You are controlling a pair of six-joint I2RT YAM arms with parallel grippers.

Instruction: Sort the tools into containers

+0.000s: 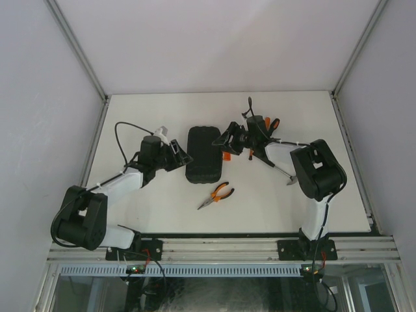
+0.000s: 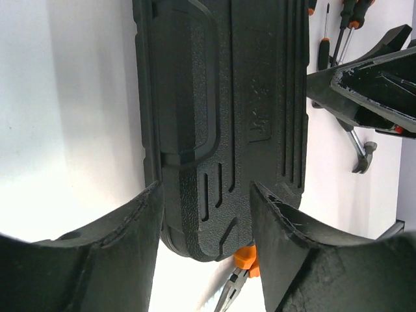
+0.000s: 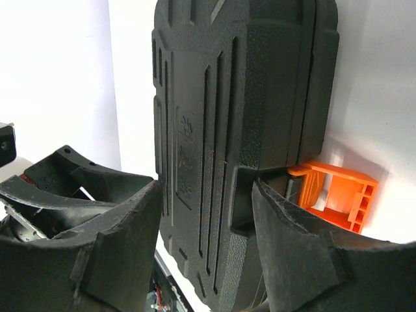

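Note:
A closed black case (image 1: 204, 154) lies mid-table, an orange plastic piece (image 3: 344, 195) showing at its right side. My left gripper (image 1: 181, 156) is beside its left edge, fingers apart over it in the left wrist view. My right gripper is at the case's right upper part, its fingertips over the case; whether anything is between them is unclear. Orange-handled pliers (image 1: 220, 193) lie in front of the case. Screwdrivers (image 2: 324, 52) and a hammer (image 2: 361, 159) lie to the right, partly under the right arm.
The white table (image 1: 130, 110) is clear at the back left and front right. The right arm covers part of the tools at the right.

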